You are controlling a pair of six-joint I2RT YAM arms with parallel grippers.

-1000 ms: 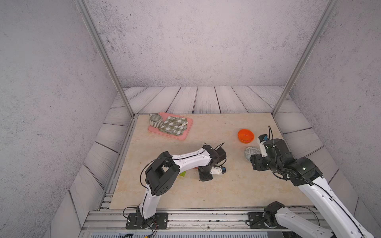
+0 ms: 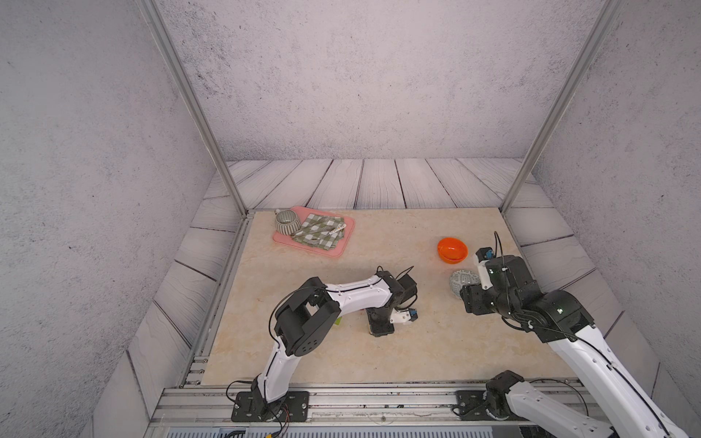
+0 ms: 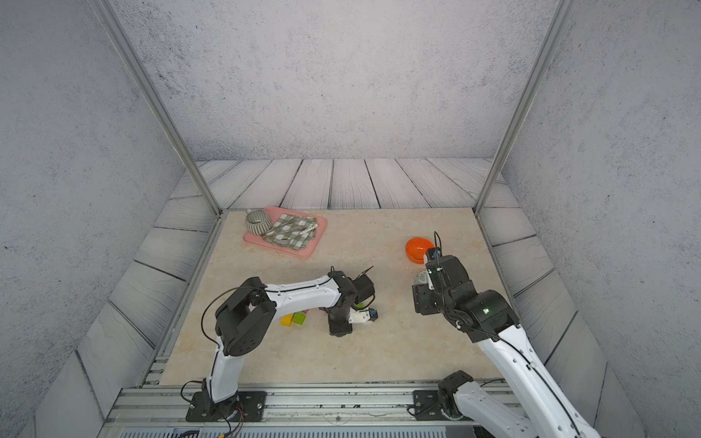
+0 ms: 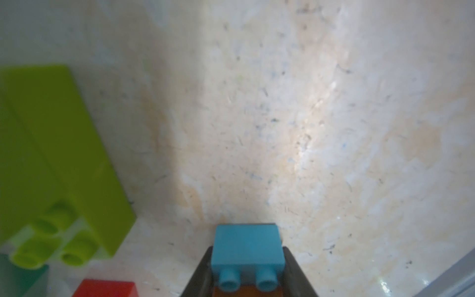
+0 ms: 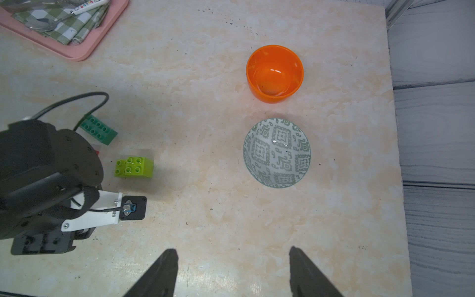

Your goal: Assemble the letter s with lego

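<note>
In the left wrist view my left gripper is shut on a light blue brick (image 4: 246, 245), with an orange piece under it, low over the table. A lime green brick (image 4: 64, 148) lies to its left, and part of a red brick (image 4: 104, 289) shows at the bottom. In the right wrist view a green brick (image 5: 99, 129) and another lime brick (image 5: 133, 166) lie beside the left wrist. A yellow brick (image 3: 287, 320) shows in the top right view. My right gripper is open and empty, raised over the right side of the table.
An orange bowl (image 5: 274, 74) and a patterned bowl (image 5: 276, 153) stand on the right of the table (image 5: 346, 222). A pink tray (image 2: 339, 244) with cloth, cutlery and a striped cup (image 2: 287, 225) is at the back left.
My left arm and gripper have shifted slightly toward the table's front. The right arm shows no visible movement.
</note>
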